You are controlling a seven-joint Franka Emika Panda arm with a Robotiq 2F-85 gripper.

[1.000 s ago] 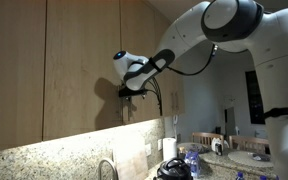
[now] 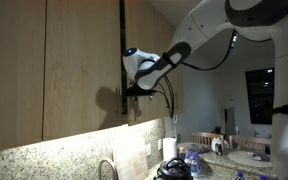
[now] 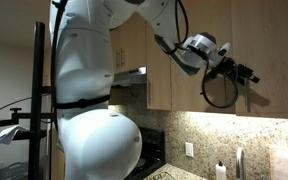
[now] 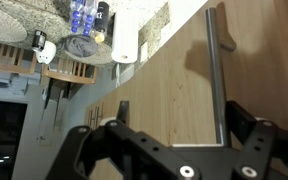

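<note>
Tall wooden cabinet doors (image 2: 79, 70) fill the left of exterior view 1, with a dark vertical gap (image 2: 124, 50) between two of them. My gripper is up close to the wood, its two black fingers spread wide apart in the wrist view. Between them lies a wooden panel (image 4: 169, 90), and a slim grey strip (image 4: 217, 75) runs along it right beside the right finger (image 4: 241, 118). That strip is a metal bar handle, standing off the door on a mount. In exterior view 2 the gripper stands against the upper cabinet (image 3: 276, 50).
Below, a counter carries blue bottles (image 4: 84, 15), a paper roll (image 4: 126, 38) and a dark round pot or kettle (image 2: 172, 170). A tap (image 2: 108, 165) and a leaning board (image 2: 131, 155) stand under the cabinets. A speckled backsplash (image 2: 44, 158) runs behind.
My arm and gripper have shifted a little right, away from the left-hand cabinet front. The dark gap between the doors now shows wider than before.
</note>
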